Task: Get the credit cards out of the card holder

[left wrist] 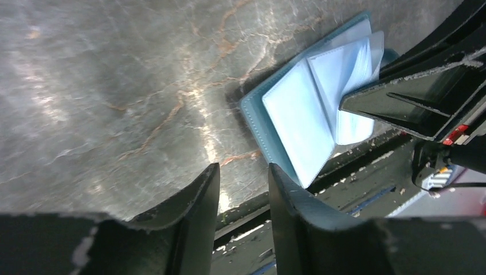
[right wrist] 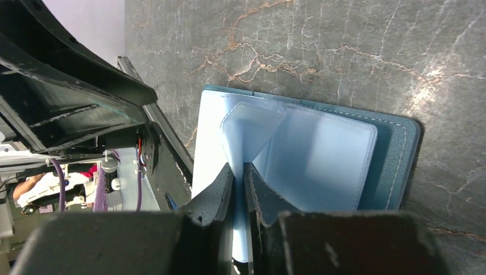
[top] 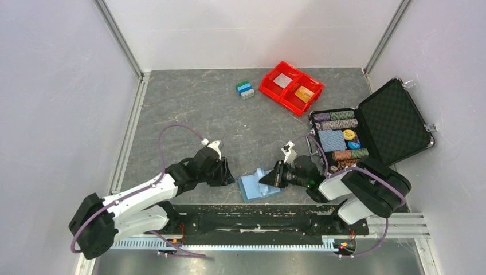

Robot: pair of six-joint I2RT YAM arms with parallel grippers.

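The card holder (top: 250, 186), pale blue inside with a darker blue stitched cover, lies opened on the table near its front edge. My right gripper is shut on a translucent leaf of the holder, bunched between its fingertips. In the left wrist view, the holder's light pages (left wrist: 306, 114) fan out beside the right gripper's dark finger (left wrist: 401, 103). To the left of the holder is my left gripper, its fingers apart with nothing between them. No separate card can be made out among the pale pages.
A red divided tray (top: 292, 89) holding a white and an orange item stands at the back. Coloured bricks (top: 245, 90) lie beside it. An open case of chips (top: 338, 137) is at the right. Table space (top: 189, 103) behind the left arm is bare.
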